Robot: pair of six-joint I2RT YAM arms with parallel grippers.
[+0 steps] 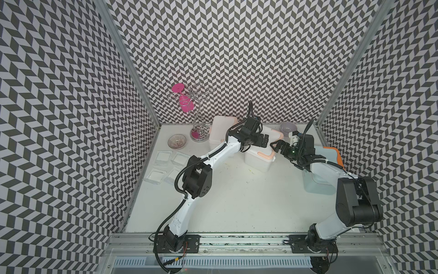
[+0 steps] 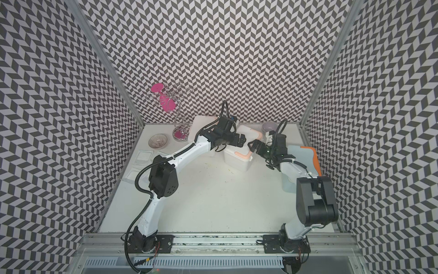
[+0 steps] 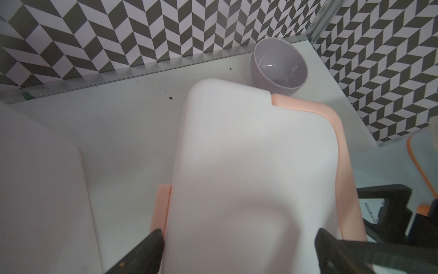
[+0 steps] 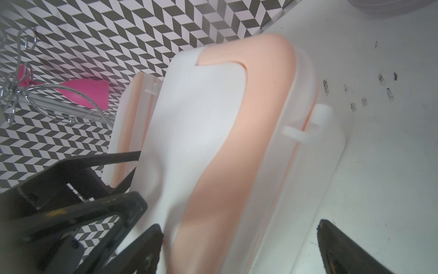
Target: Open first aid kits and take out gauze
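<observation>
The middle first aid kit [image 1: 260, 157], white with a peach handle, stands with its lid [image 4: 191, 109] on, between my two grippers. My left gripper is open over that lid. My right gripper is open at the kit's right side, fingertips close around its peach-edged top. A second white kit [image 1: 222, 127] stands to the left, partly hidden by the left arm. Several flat white packets [image 1: 163, 157] lie at the table's left.
A lilac bowl [image 3: 279, 64] stands at the back right, a pale blue bin [image 1: 319, 182] at the right, a glass bowl [image 1: 177, 141] and a metal stand with pink cups [image 1: 199, 134] at the back left. The front middle of the table is clear.
</observation>
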